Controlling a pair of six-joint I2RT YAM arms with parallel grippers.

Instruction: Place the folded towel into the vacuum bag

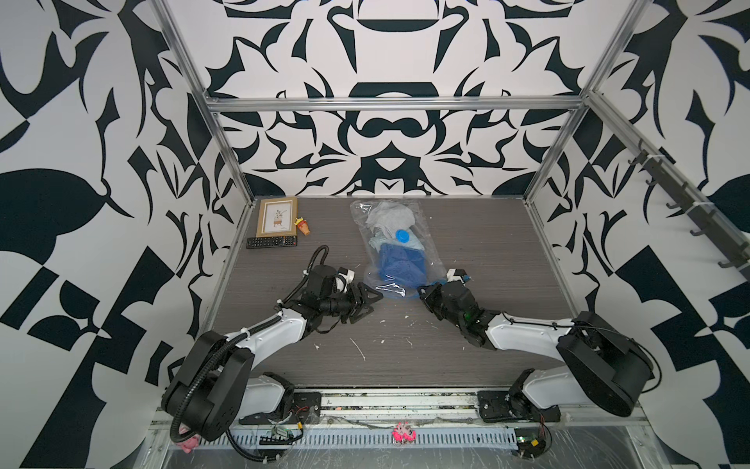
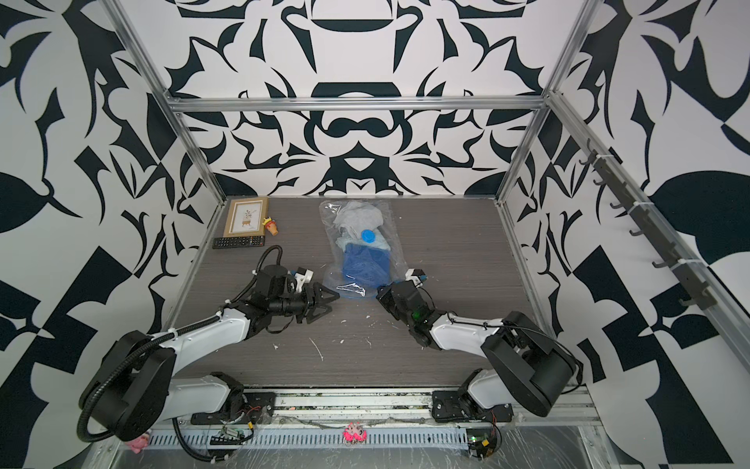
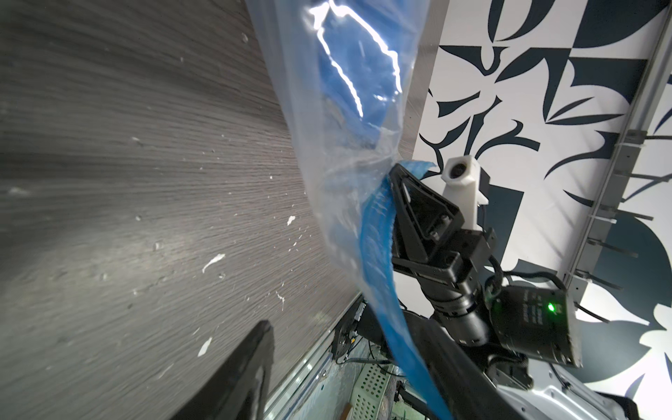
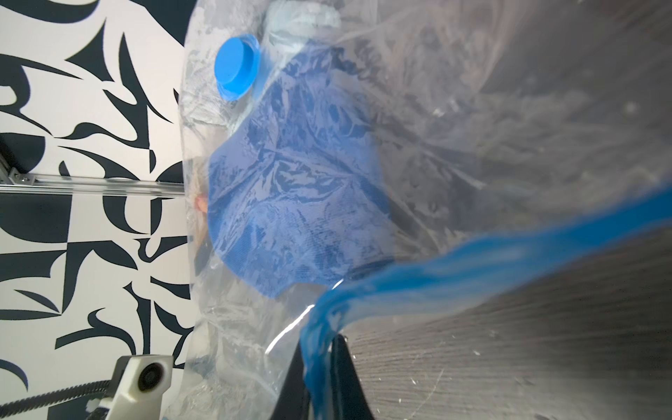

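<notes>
The clear vacuum bag lies flat at the middle of the table, with a round blue valve cap on it. A folded blue towel shows through the film in the near half, and a pale grey one is behind it. My right gripper is shut on the blue edge strip at the bag's near right corner. My left gripper stands open near the opposite corner. In the left wrist view the strip runs down close to one of its fingers; contact cannot be told.
A framed picture, a black remote and a small fries-shaped toy sit at the far left. Table to the bag's right is clear. Small white scraps dot the near table.
</notes>
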